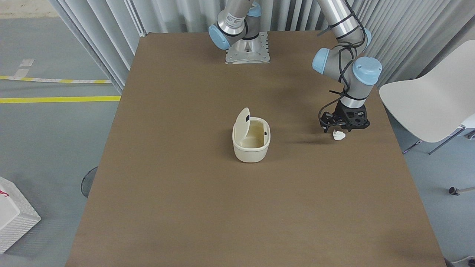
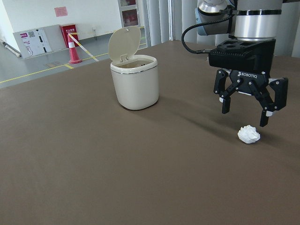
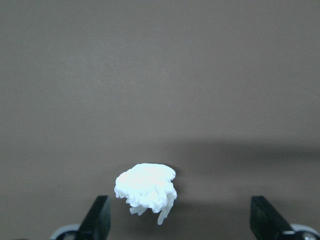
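Note:
A white crumpled paper ball lies on the brown table. My gripper is open, hanging just above it with nothing between its fingers; in the wrist view the paper shows between and a little beyond the fingertips, nearer the left one. A small cream bin stands upright on the table to the left of my gripper in the front view, its lid raised.
A white chair stands beyond the table's right edge, and curtains run behind the arm's base. The near half and left side of the table are clear.

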